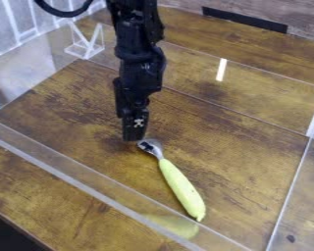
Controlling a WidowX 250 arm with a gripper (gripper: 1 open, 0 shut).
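Observation:
My black gripper [134,122] hangs low over the wooden board, just above and left of a utensil with a yellow handle [181,184]. The utensil's metal head [150,148] points up toward the gripper, a short way below its fingers. The gripper appears open, with nothing seen between its fingers, though the dark fingers are hard to make out.
Clear plastic walls border the wooden work surface [238,137] on the sides and front. A white bracket [86,41] stands at the back left. The board around the utensil is clear.

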